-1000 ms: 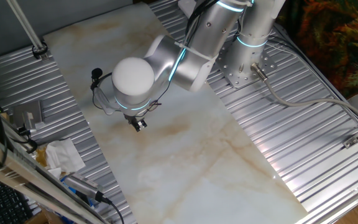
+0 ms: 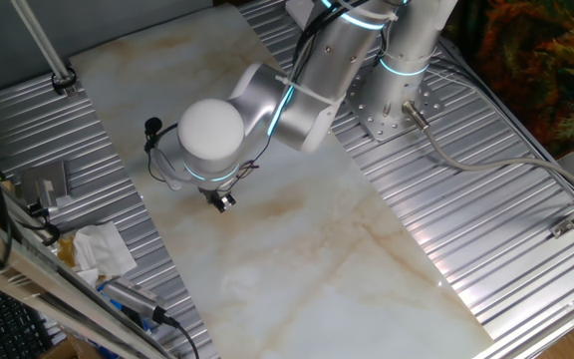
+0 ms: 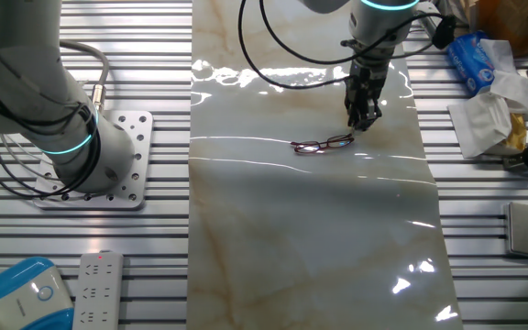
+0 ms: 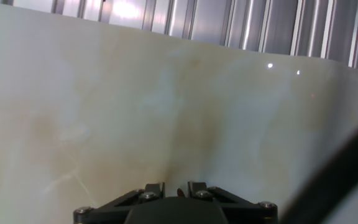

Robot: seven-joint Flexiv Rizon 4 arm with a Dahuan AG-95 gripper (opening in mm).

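A pair of dark reddish-framed glasses [image 3: 322,145] lies on the marble-patterned board [image 3: 273,220]. My gripper [image 3: 363,126] points down close beside one end of the glasses, low over the board; whether it touches them I cannot tell. In the wrist view the fingers of my gripper stand apart, with a small dark reddish bit showing in the gap that is too small to identify. From exterior view 1 the gripper [image 2: 225,204] shows below the white-domed wrist, and the glasses are hard to separate from the cables there.
Slatted metal decking [image 2: 466,219] surrounds the board. White tissues [image 3: 482,124] and a blue packet [image 3: 471,62] lie beyond its right edge. Loose black cables hang around the wrist. A power strip [image 3: 97,289] lies near the base. Most of the board is bare.
The forearm and wrist have shifted down slightly in exterior view 1 over the last second. Nothing else has visibly moved.
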